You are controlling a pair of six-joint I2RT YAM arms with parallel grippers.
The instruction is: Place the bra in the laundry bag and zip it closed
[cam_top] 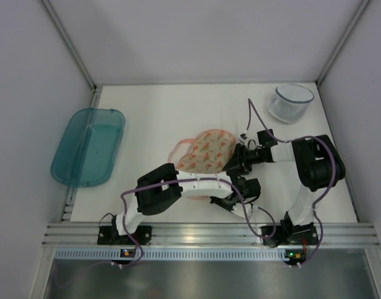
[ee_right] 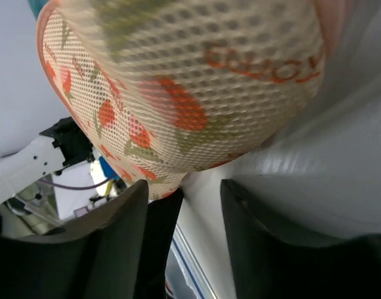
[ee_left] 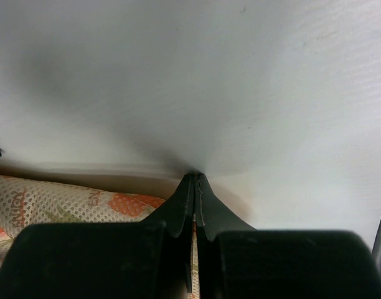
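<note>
The laundry bag [cam_top: 203, 149], cream mesh with orange print and a pink edge, lies in the table's middle. My left gripper is shut low at the bag's front; the bag's fabric [ee_left: 116, 205] shows beside and below its fingertips, and whether any is pinched is unclear. My right gripper is part open at the bag's right side, the mesh [ee_right: 203, 112] lying over the top of its view and reaching down between the blurred fingers. I cannot make out a bra separately.
A teal tray [cam_top: 88, 149] is at the left, a white cylindrical container [cam_top: 290, 107] at the back right. The back middle of the white table [cam_top: 153, 106] is clear. Both arms crowd the front and right.
</note>
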